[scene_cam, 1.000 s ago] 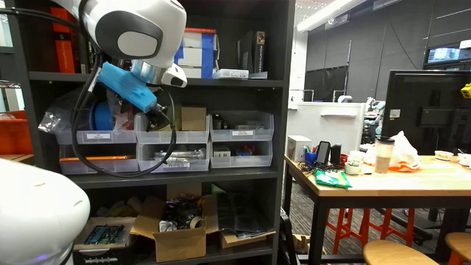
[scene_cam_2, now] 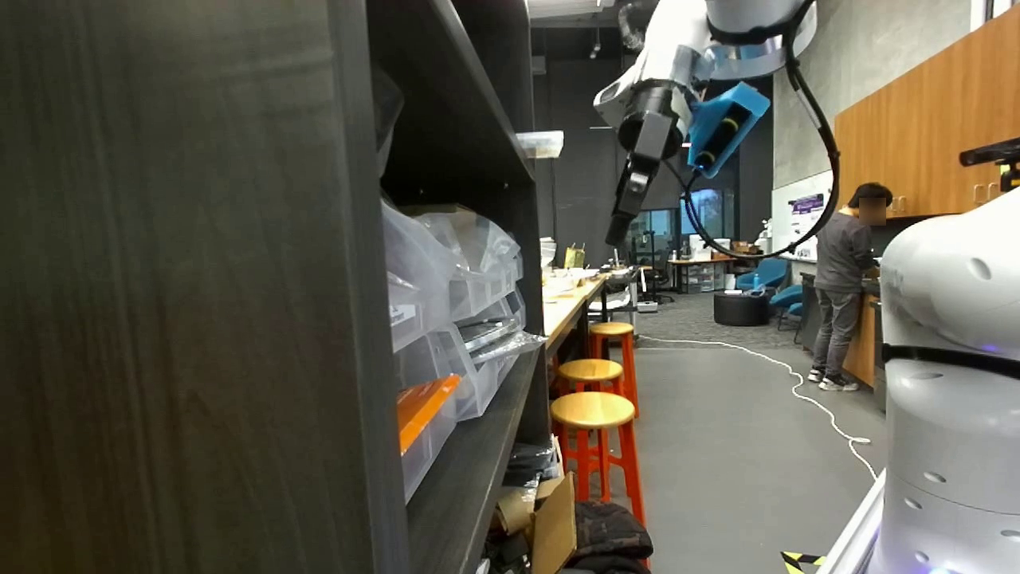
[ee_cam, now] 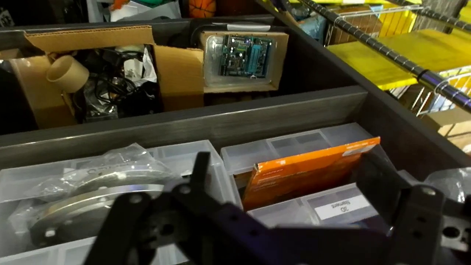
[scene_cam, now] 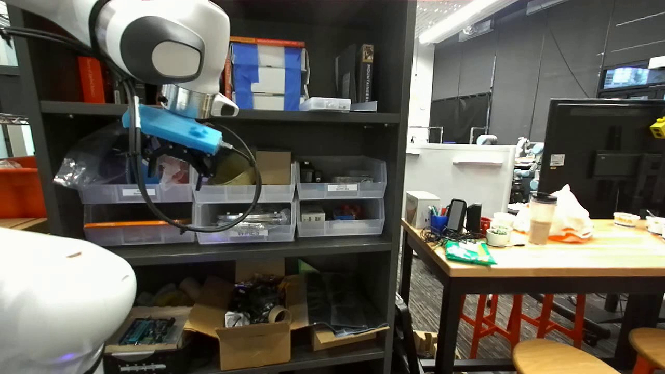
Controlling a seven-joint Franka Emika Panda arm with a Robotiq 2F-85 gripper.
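Note:
In exterior view 1 my gripper [scene_cam: 177, 165] hangs before the left of the shelf's middle bay, partly hidden by the blue-wrapped part of the arm. It stands open, with nothing seen between its dark fingers in the wrist view, where the gripper spreads wide across the lower edge. Beyond it there lies a clear bin with an orange flat box [ee_cam: 309, 170] tilted in it. A neighbouring bin holds metal round parts [ee_cam: 101, 198] in plastic wrap. From the side, the gripper [scene_cam_2: 626, 206] points down, apart from the bins.
Clear bins [scene_cam: 340, 227] stand stacked in two rows on the middle shelf. Below are an open cardboard box [scene_cam: 255, 346] and a tray with circuit boards [scene_cam: 146, 330]. A black cable [scene_cam: 255, 187] loops from the arm in front of the bins. The aisle floor [scene_cam_2: 727, 430] has a white cable lying along it.
The arm's end has moved left in exterior view 1, and its blue-wrapped part lies more level. The cable loop has swung right. The blue spool in the upper left bin is now mostly hidden.

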